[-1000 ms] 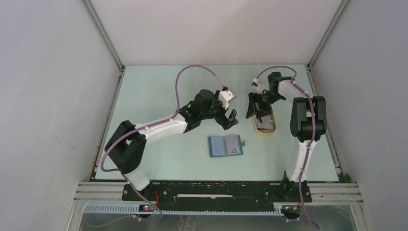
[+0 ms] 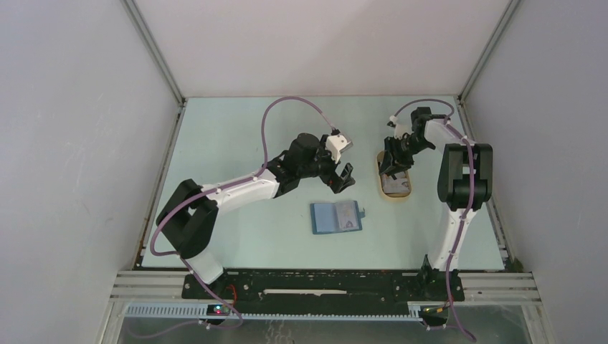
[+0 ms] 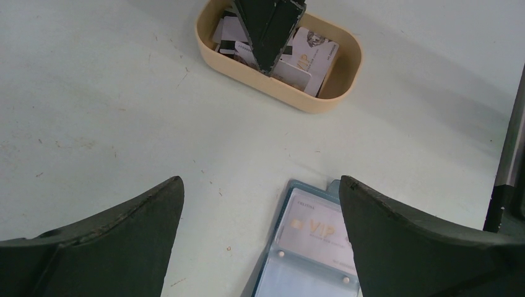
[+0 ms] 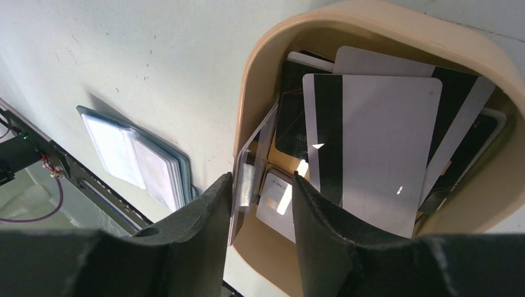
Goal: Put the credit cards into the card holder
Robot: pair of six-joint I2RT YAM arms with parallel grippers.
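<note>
A tan oval tray [image 2: 407, 188] holds several cards [image 4: 384, 154] in the right wrist view. My right gripper is down at its side wall, fingers apart, with an upright card [image 4: 254, 158] by the left finger; whether it is held is unclear. The blue card holder [image 2: 323, 217] lies open on the table, a VIP card [image 3: 312, 229] showing in it. My left gripper is open above the table, left of the tray, nothing between its fingers.
The white table [image 2: 236, 136] is clear around the holder and at the back left. Walls enclose the table at the sides and back.
My right gripper has shifted rightward over the tray. The left arm and the holder have not moved.
</note>
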